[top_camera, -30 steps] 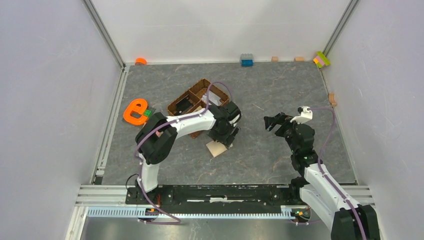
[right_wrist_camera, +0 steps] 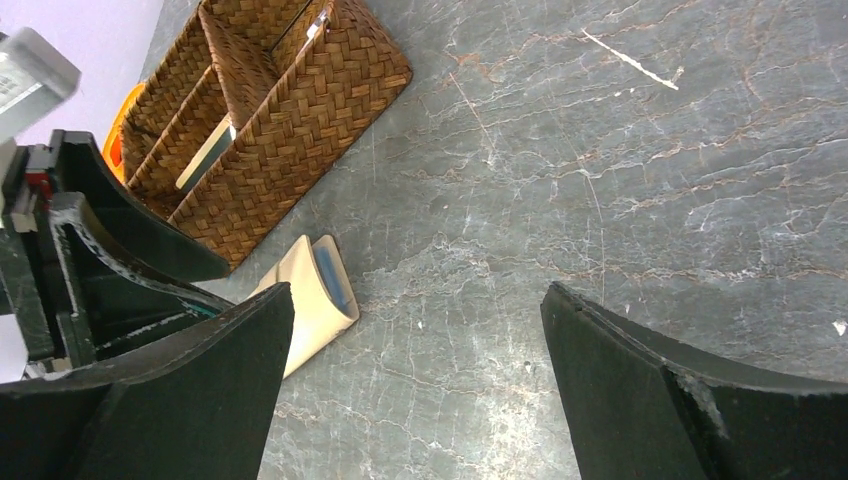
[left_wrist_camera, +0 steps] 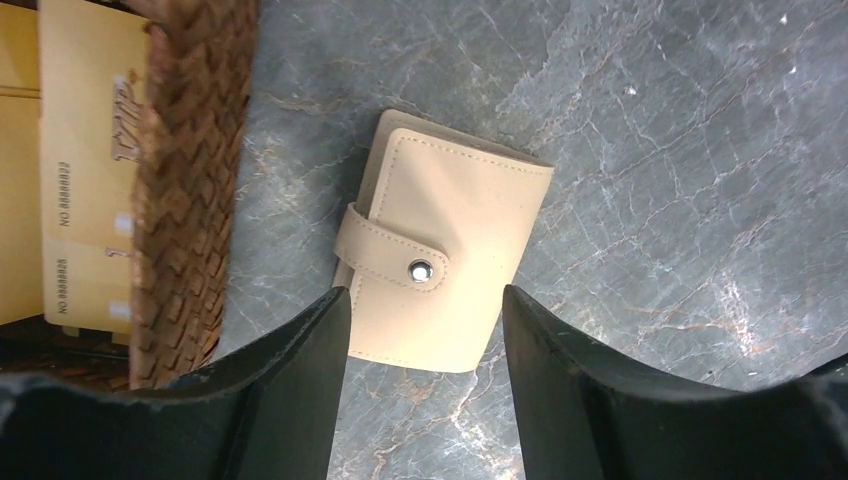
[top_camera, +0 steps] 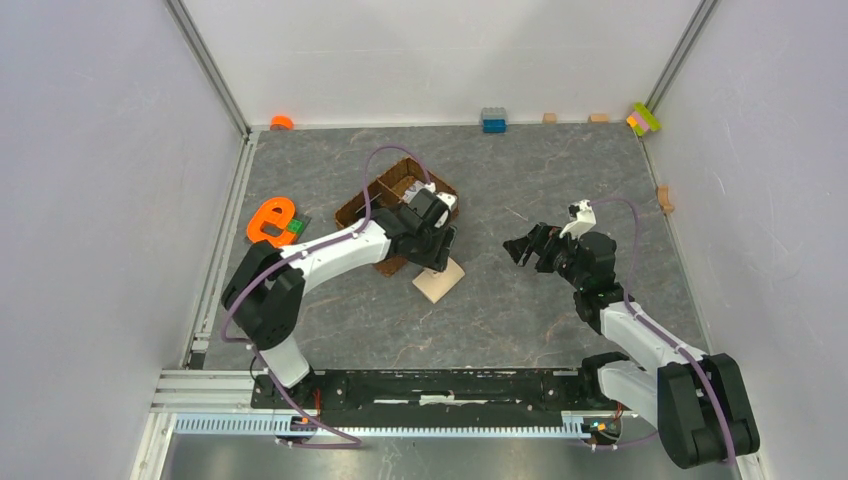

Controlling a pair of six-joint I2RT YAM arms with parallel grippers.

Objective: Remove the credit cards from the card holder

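Note:
The beige card holder lies flat on the grey surface, its strap snapped shut with a metal button. From the top view the holder sits just in front of the wicker basket. My left gripper hovers over it, fingers parted, holding nothing. In the right wrist view, a bluish edge shows inside the holder; single cards cannot be made out. Off to the right, my right gripper is open and empty above bare surface.
A divided wicker basket stands behind the holder, close beside it, with a yellow packet inside. An orange toy lies at the left. Blue and grey blocks sit at the back. The right side is clear.
My left arm has drawn back to the left and towards the basket, baring more of the holder. The right gripper has shifted slightly left. The holder has shifted slightly toward the back.

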